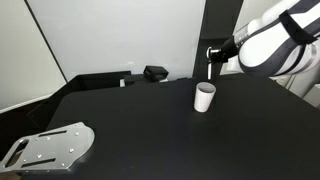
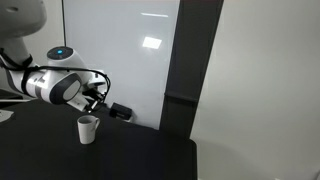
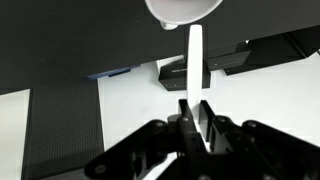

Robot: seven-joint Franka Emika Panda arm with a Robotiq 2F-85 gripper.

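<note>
A white mug [image 1: 204,97] stands upright on the black table, and its rim shows at the top of the wrist view. My gripper is shut on a slim white stick [image 3: 195,65] that reaches out from between the fingers toward the mug. In exterior view 1 the white stick [image 1: 209,71] hangs nearly upright below the gripper, its lower end just above and slightly right of the mug's opening. That end is not inside the rim. Exterior view 2 shows the mug [image 2: 87,130] below the arm.
A black box-like object [image 1: 155,73] sits at the table's back edge. A grey metal plate with slots [image 1: 50,147] lies at the front left. Most of the black table [image 1: 140,130] between them is clear.
</note>
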